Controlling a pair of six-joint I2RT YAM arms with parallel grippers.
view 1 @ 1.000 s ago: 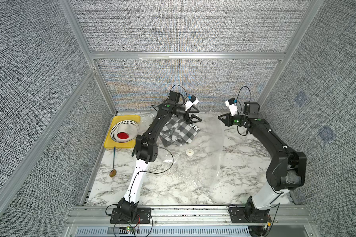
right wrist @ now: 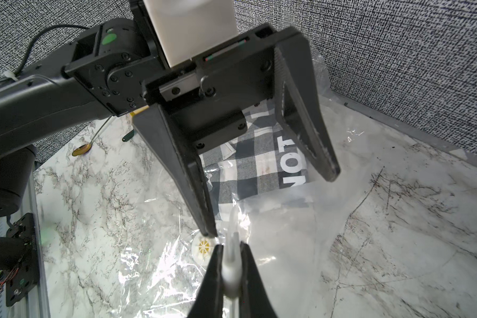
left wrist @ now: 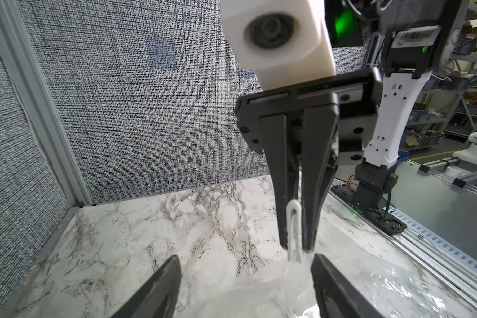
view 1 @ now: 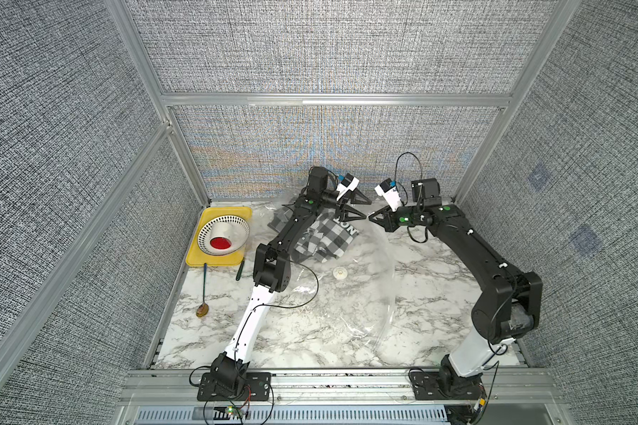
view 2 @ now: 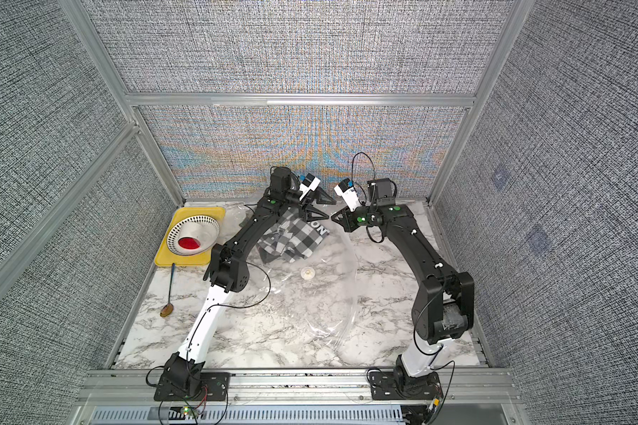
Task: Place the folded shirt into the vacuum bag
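The folded shirt (view 1: 324, 237), black-and-white plaid with white letters, lies at the back centre, partly hidden by my left arm. The clear vacuum bag (right wrist: 281, 249) with a round white valve (view 1: 340, 272) spreads over the table; its film is hard to follow, and I cannot tell how much of the shirt it covers. My right gripper (view 1: 373, 218) is shut on the bag's edge, a pale strip (left wrist: 294, 228) showing between its fingers. Facing it, above the shirt's lettered end, my left gripper (view 1: 362, 207) stands open with nothing visible between its fingers.
At the left, a yellow tray (view 1: 244, 212) bears a patterned white bowl (view 1: 227, 225) with something red inside. A brown-tipped spoon (view 1: 203, 304) and a dark-handled item (view 1: 240, 270) lie in front of it. The table's right side is free.
My right gripper has moved left toward the left one, drawing the bag's edge with it. My left gripper has shifted slightly right, and its fingers remain open.
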